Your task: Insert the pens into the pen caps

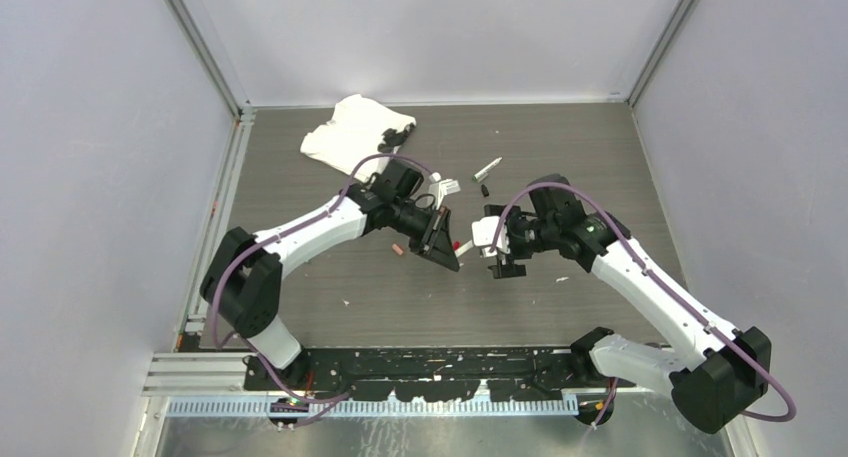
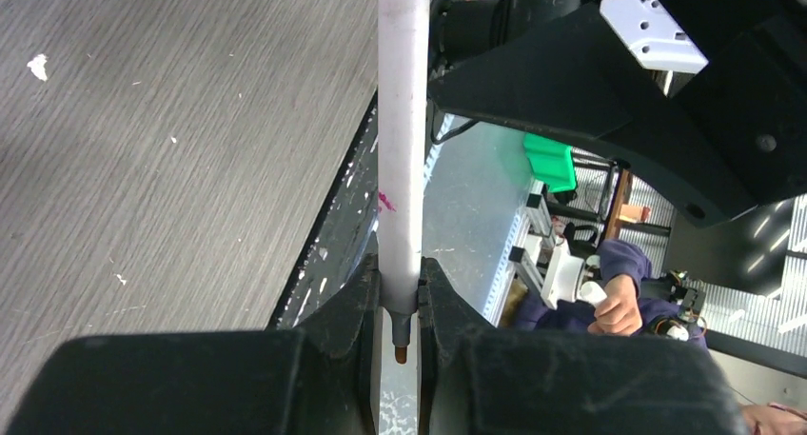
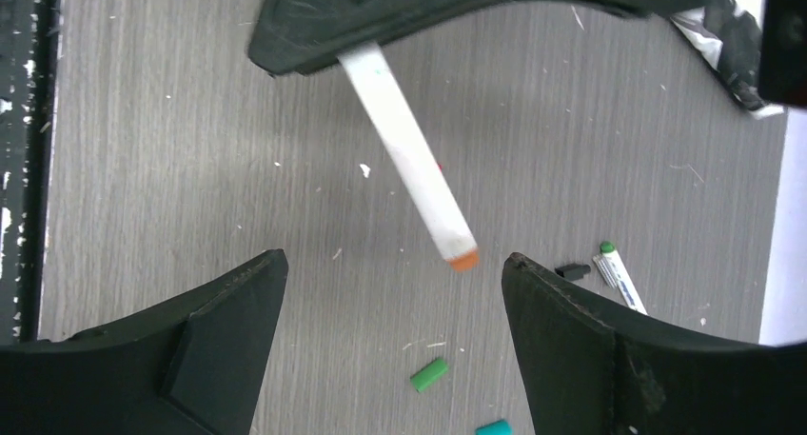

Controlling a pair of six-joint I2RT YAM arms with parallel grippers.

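Note:
A white pen [image 2: 401, 140] with a brownish tip and an orange back end is in my left gripper, whose fingers are shut on it near the tip. The pen's orange end [image 3: 463, 261] points toward my right gripper. My right gripper's fingers stand apart with nothing gripped; the pen end shows in the gap between them, and I cannot tell how deep. On the table lie a green cap [image 3: 429, 374], a teal cap [image 3: 494, 428], a black cap [image 3: 573, 271], a salmon cap [image 1: 398, 249] and a red cap [image 1: 457, 245], partly hidden by the left gripper's pen.
Another white pen [image 1: 487, 169] with a green end lies toward the back centre. A white cloth [image 1: 352, 137] with a black patch sits at the back left. The front middle of the table [image 1: 420, 307] is clear apart from small scraps.

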